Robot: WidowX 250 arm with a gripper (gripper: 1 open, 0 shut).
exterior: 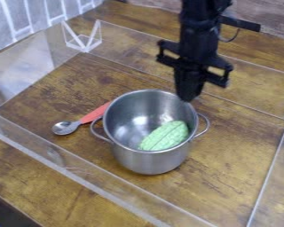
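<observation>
A steel pot (142,155) with two loop handles stands in the middle of the wooden table. Inside it, toward the right, lies a light green ribbed object (166,135), like a corn cob or cabbage. My black gripper (191,87) hangs above and behind the pot, clear of its rim and blurred; its fingertips look close together, with nothing visible between them.
A spoon (67,126) with a red handle lies left of the pot. A small white wire object (82,40) stands at the back left by the railing. Clear strips cross the table (227,177), whose right side is free.
</observation>
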